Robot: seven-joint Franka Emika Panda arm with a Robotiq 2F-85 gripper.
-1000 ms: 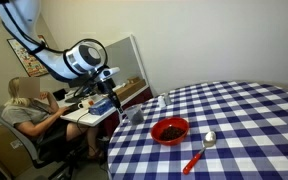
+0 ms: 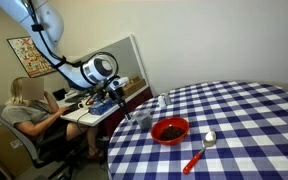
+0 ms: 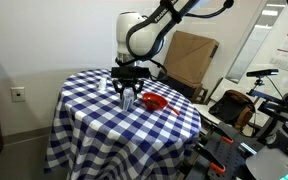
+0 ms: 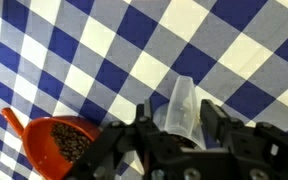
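My gripper (image 2: 127,112) reaches down low over the left part of the checkered table, beside a greyish cup (image 2: 144,122). In the wrist view a pale, translucent object (image 4: 184,105), perhaps this cup, lies between the dark fingers. Whether they press on it cannot be made out. Exterior view 2 has the gripper (image 3: 127,84) right above a small light object (image 3: 127,100). A red bowl (image 2: 170,138) with dark beans (image 4: 70,140) stands close by.
A spoon (image 2: 209,139) with a red handle lies right of the bowl. Farther back is a small white bottle (image 2: 164,99). The right side of the checkered cloth (image 2: 259,130) is clear. A person (image 2: 29,115) sits beyond the table's left edge.
The arm has come lower and a little to the right, down toward the table. The cup appears slightly farther right than a second ago. Bowl and spoon have stayed put.
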